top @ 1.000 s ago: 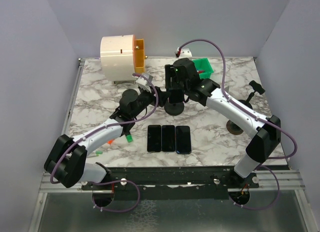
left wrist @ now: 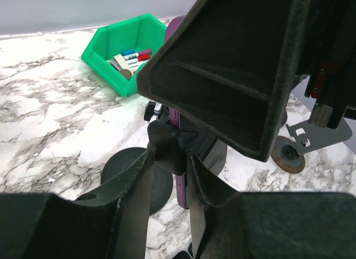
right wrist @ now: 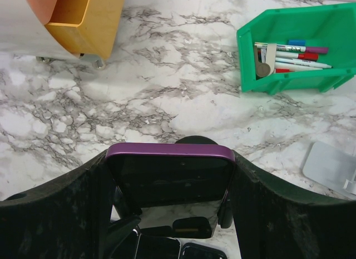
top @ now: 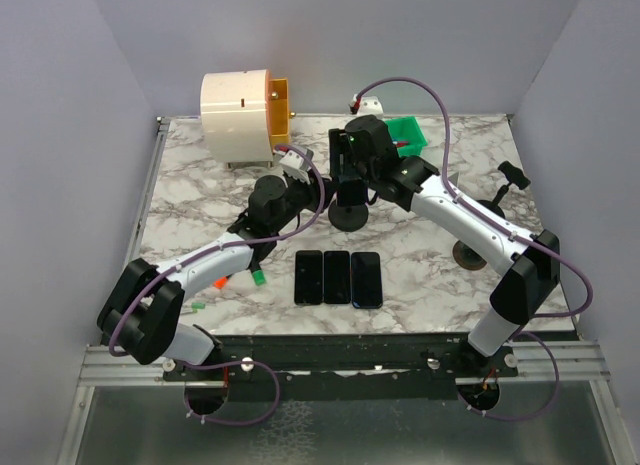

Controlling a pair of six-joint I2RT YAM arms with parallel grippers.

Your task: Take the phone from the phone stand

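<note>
A dark phone with a purple edge (right wrist: 170,150) is gripped by its sides in my right gripper, which is shut on it. In the left wrist view its purple edge (left wrist: 181,191) runs down behind a black clamp piece (left wrist: 166,142). The phone stand (top: 348,221) rests on the table on a round black base (left wrist: 125,161). My left gripper is part open, its fingertips on either side of the clamp piece; whether they touch it cannot be seen. From above, the arms hide much of the stand and phone.
Three dark phones lie in a row, including one at the right (top: 367,280). A green bin (right wrist: 261,25) with pens stands behind. A white drum-shaped holder (top: 235,118) is at the back left, another black stand (top: 470,253) at the right. The front right table is clear.
My left arm has moved slightly toward the back and right, bringing its gripper closer to the phone stand. The right arm has stayed in place, holding the phone.
</note>
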